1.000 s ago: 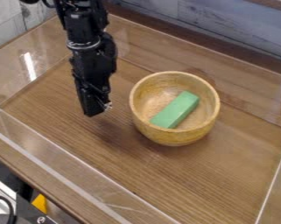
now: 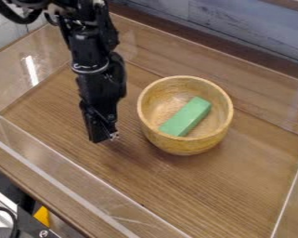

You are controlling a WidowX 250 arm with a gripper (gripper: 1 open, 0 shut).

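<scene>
My black arm reaches down from the top left, its gripper (image 2: 101, 130) low over the wooden table left of a yellow bowl (image 2: 178, 145). The gripper looks shut, with nothing seen between its fingers. Inside the bowl lies a green block (image 2: 186, 116), tilted along the diagonal.
The wooden table (image 2: 226, 195) is clear at the front and right. A pale panelled wall (image 2: 238, 28) runs along the back. At the lower left, beyond the table's edge, are cables and a yellow object (image 2: 42, 214).
The arm and gripper have moved a little toward the front of the table over the last second. The bowl and green block look unchanged.
</scene>
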